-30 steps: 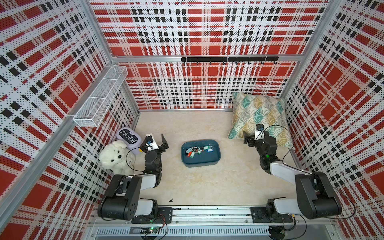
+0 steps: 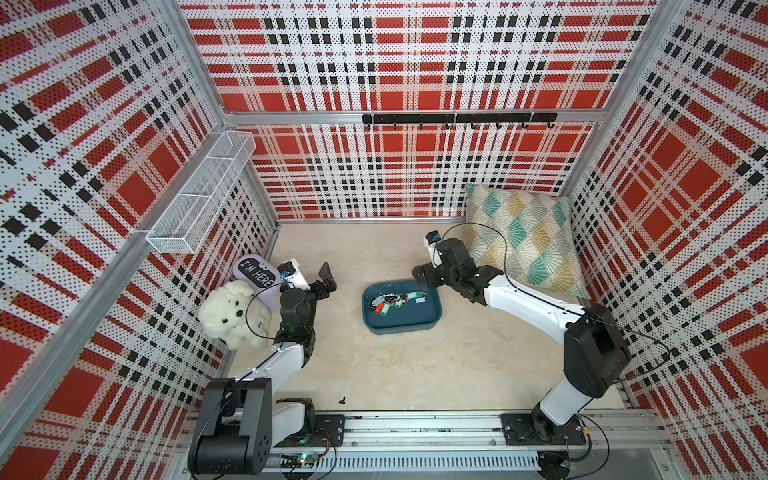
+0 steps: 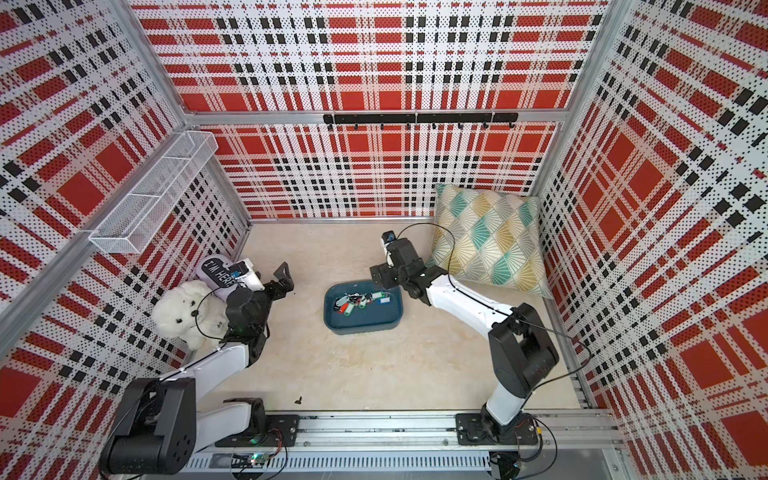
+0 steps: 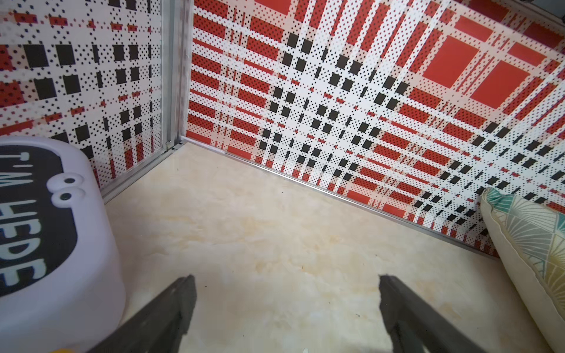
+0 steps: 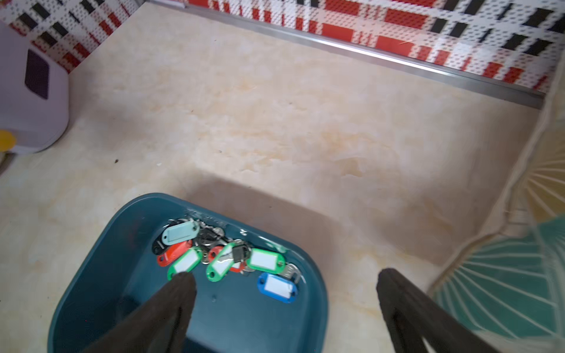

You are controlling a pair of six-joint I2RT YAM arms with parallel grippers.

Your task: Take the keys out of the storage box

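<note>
A dark teal storage box [image 2: 402, 323] stands on the floor between my arms. Inside it, toward its back wall, lies a pile of keys [image 5: 220, 259] with green, red and blue tags. My right gripper is open and empty, hovering near the box's back right corner; one finger [image 5: 159, 311] covers part of the box in the right wrist view. Left of the box, my left gripper stands open with only bare floor showing between its fingers.
A white plush dog [image 2: 232, 316] and a lilac "I'M HERE" object [image 4: 88, 247] sit at the left. A patterned cushion [image 2: 520, 232] leans at the back right. A wire basket [image 2: 204, 192] hangs on the left wall. Floor behind the box is clear.
My right arm has swung left from beside the cushion to the box's right edge. My left arm has shifted slightly. Box and keys have stayed in place.
</note>
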